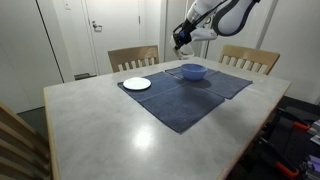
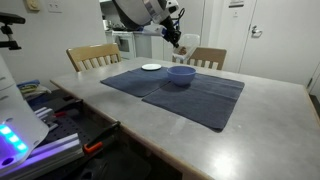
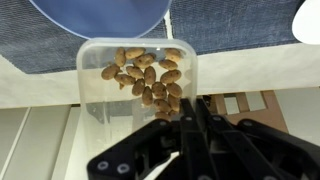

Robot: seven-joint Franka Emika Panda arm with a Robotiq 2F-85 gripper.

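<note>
A clear plastic container (image 3: 110, 112) with several brown, almond-like nuts (image 3: 150, 76) fills the middle of the wrist view. My gripper is shut on its wall, at the right side in that view. In exterior view 1 the gripper (image 1: 180, 44) is raised over the far side of the table, above and slightly left of the blue bowl (image 1: 194, 73). The bowl (image 3: 105, 14) shows only in part at the top of the wrist view, beside the container. What lies inside the bowl cannot be seen from the side views.
A white plate (image 1: 137, 84) sits on the dark blue cloth (image 1: 180, 110), left of the bowl in exterior view 1. Chairs (image 1: 134, 56) stand around the table. The near-left tabletop (image 1: 90, 130) is bare.
</note>
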